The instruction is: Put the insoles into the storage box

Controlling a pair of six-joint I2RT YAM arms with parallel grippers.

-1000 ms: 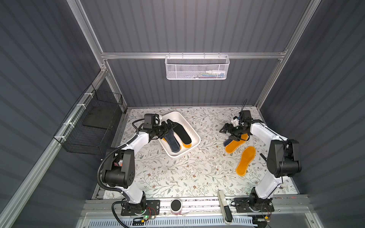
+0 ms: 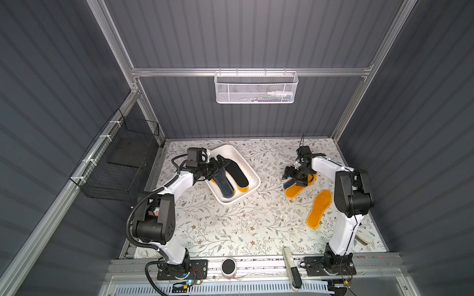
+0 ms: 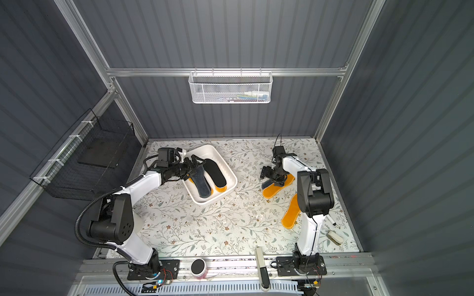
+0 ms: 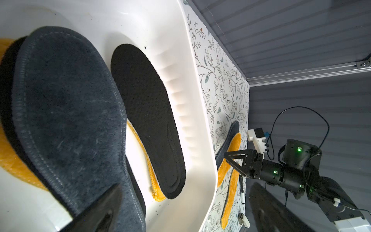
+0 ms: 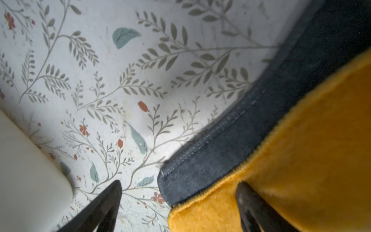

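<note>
In the top left view, the white storage box (image 2: pixel 249 195) holds a dark grey insole (image 2: pixel 225 186) and a black one (image 2: pixel 238 173), with orange showing beneath them. My left gripper (image 2: pixel 217 168) hangs open over the box's left part, holding nothing. On the table to the right, an orange insole (image 2: pixel 292 191) partly overlaps a dark grey insole (image 2: pixel 288 183). My right gripper (image 2: pixel 294 178) is open low above this pair and hides part of it. In the right wrist view, one finger (image 5: pixel 253 208) is against or just over the orange insole (image 5: pixel 328 154); the other finger (image 5: pixel 102 208) is left of the pair.
Another orange insole (image 2: pixel 320 209) lies alone nearer the front right. A small pale object (image 2: pixel 364 239) rests at the right front corner. White mesh basket (image 2: pixel 256 91) hangs on the back wall, and a black wire basket (image 2: pixel 116 170) on the left. The table's middle is free.
My right gripper has moved left. The pair has shifted a little left with it. The left arm has stayed still.
</note>
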